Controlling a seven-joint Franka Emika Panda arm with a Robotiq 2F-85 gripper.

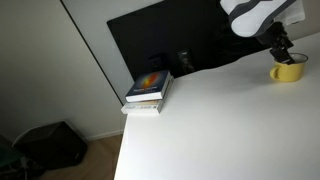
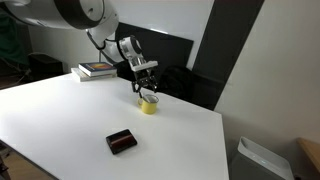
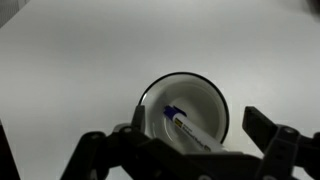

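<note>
A yellow mug with a dark rim stands upright on the white table near its far right in exterior view 1. Exterior view 2 shows the same mug near the middle of the table. Looking down from the wrist, its white interior holds a white marker with a blue end, leaning inside. My gripper is open above the mug, one finger toward each side of the rim. Nothing is clamped between the fingers, and the marker's lower part in that view is hidden by the gripper body.
Stacked books lie at the table's far left edge in exterior view 1. A black case-like object rests on the table in exterior view 2. Beside the table stands a white-grey air purifier. Much of the tabletop is bare.
</note>
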